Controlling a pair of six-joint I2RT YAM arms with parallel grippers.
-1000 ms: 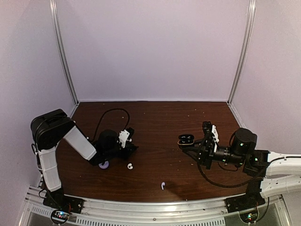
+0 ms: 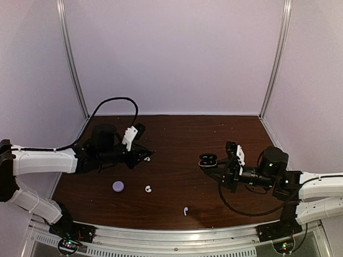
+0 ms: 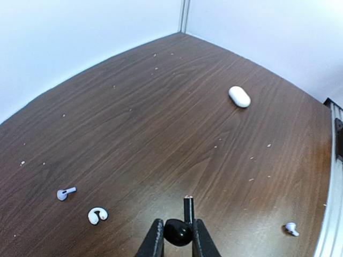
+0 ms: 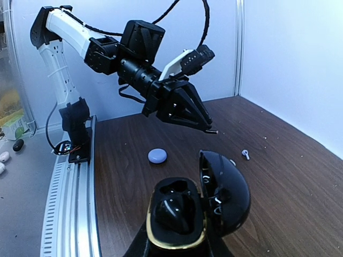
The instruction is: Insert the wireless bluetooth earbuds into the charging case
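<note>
My left gripper [image 2: 146,152] is raised over the left half of the table, with a glossy black earbud [image 3: 178,231] between its fingertips, stem upward in the left wrist view. My right gripper [image 2: 210,167] is shut on the black charging case [image 4: 174,214], held up with its lid standing open. In the right wrist view one compartment holds a dark rounded piece; whether it is an earbud is unclear.
On the table [image 2: 177,134] lie a lilac round lid [image 2: 118,186], a white C-shaped earbud and a small pale earbud [image 2: 185,211]. A white oval case [image 3: 239,96] shows in the left wrist view. The back is largely clear.
The left arm has risen from low over the table, the gripper moving up and slightly left. The right gripper with the case has shifted very slightly left and down in the top view.
</note>
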